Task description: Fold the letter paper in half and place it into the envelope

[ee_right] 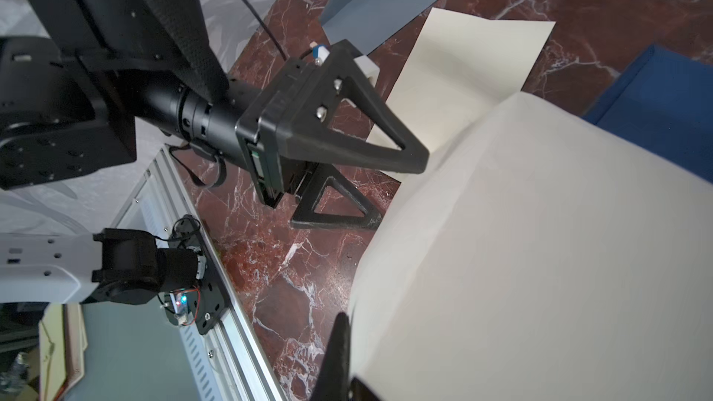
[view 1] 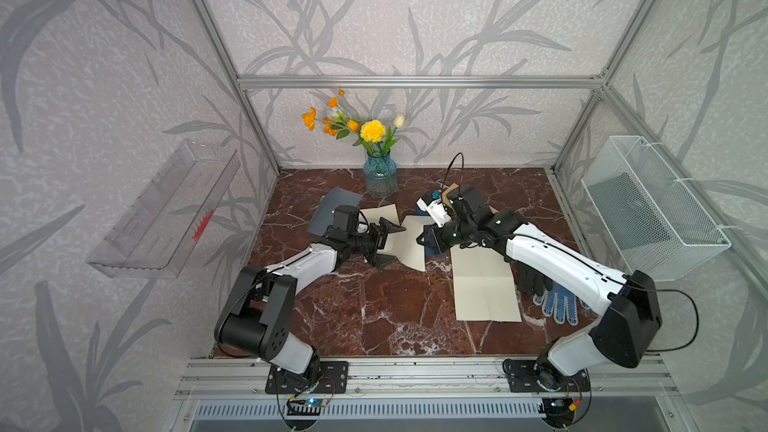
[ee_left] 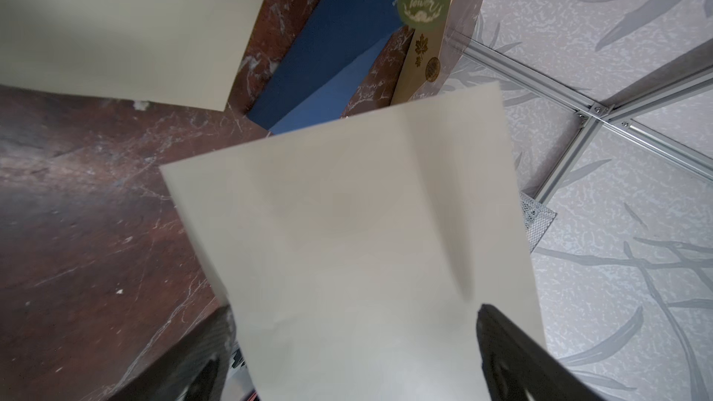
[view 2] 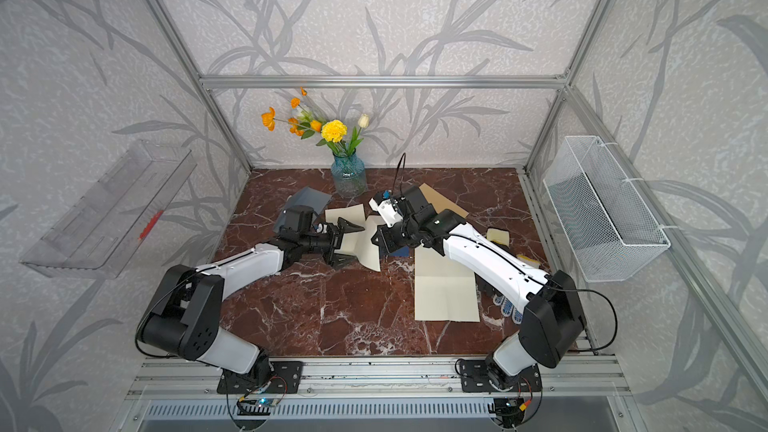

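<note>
A curved cream sheet of letter paper (view 1: 413, 248) stands raised over the left-middle of the table. In the right wrist view the paper (ee_right: 549, 267) rises from my right gripper (view 1: 422, 240), which is shut on its edge. My left gripper (view 2: 354, 245) faces it from the left, its fingers open; in the left wrist view the paper (ee_left: 371, 230) shows between the spread fingers, not clamped. A blue envelope (ee_left: 334, 44) lies on the table, largely hidden by the right arm in the top views.
Another cream sheet (ee_right: 468, 59) lies flat beneath, and a creased one (view 1: 485, 296) at the right. A grey folder (view 1: 332, 209), a flower vase (view 1: 381, 174), a tan envelope (view 2: 442, 200) and gloves (view 1: 560, 304) surround the work area. The front middle is clear.
</note>
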